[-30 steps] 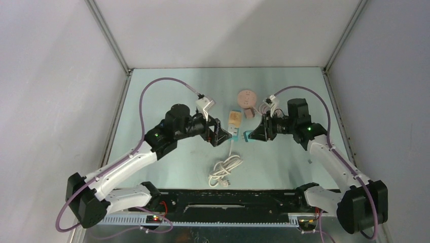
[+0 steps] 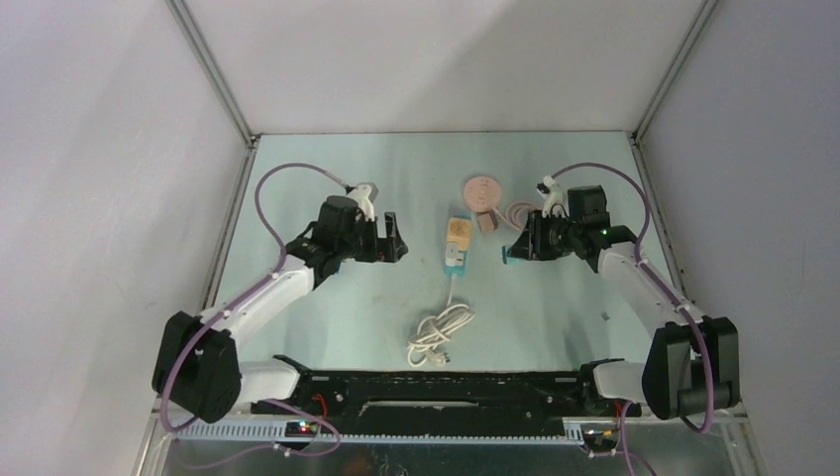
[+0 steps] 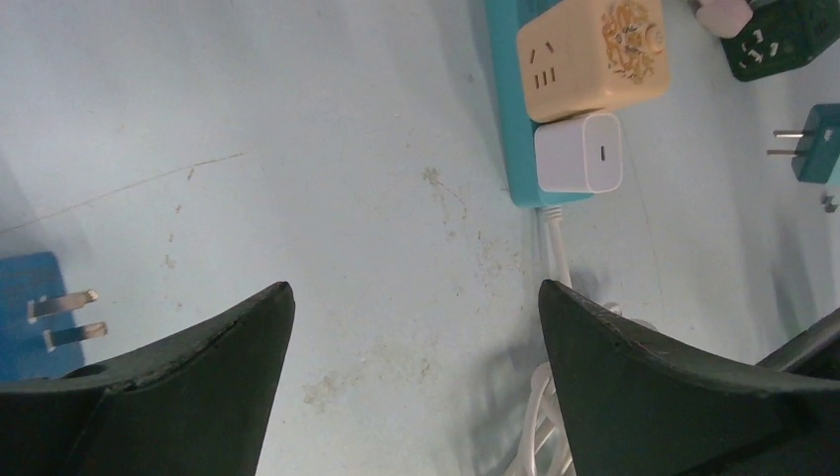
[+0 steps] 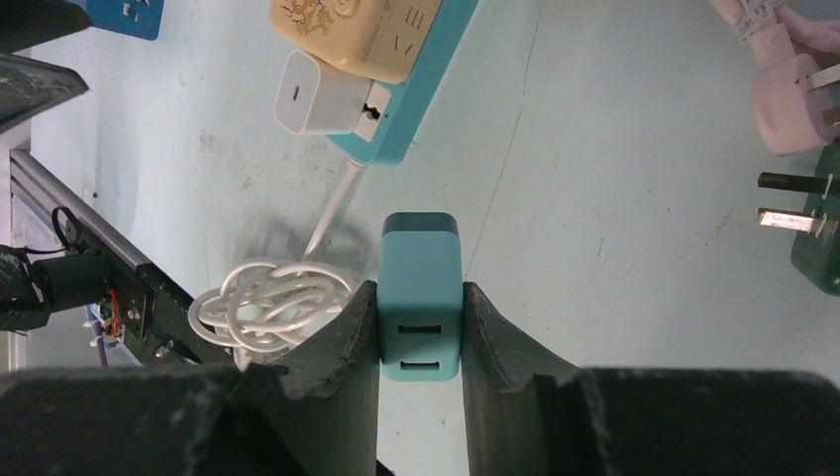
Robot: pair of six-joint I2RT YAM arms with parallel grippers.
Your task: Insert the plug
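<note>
My right gripper holds a teal plug (image 4: 420, 258), which in the top view sits right of the power strip (image 2: 456, 262). In the right wrist view the teal strip carries an orange adapter (image 4: 357, 35) and a white plug (image 4: 315, 94), with part of a socket exposed beside them. My left gripper stands open, empty, left of the strip; in its wrist view a blue plug with two pins (image 3: 40, 297) lies at the left edge.
A pink round socket unit (image 2: 481, 193) with pink cord and a dark green plug (image 4: 817, 253) lie behind and beside the strip. A coiled white cable (image 2: 441, 327) lies in front. Table space is clear on the left.
Both arms have moved outward from the strip: the left gripper to the left and slightly up in the top view, the right one to the right and slightly up with the teal plug.
</note>
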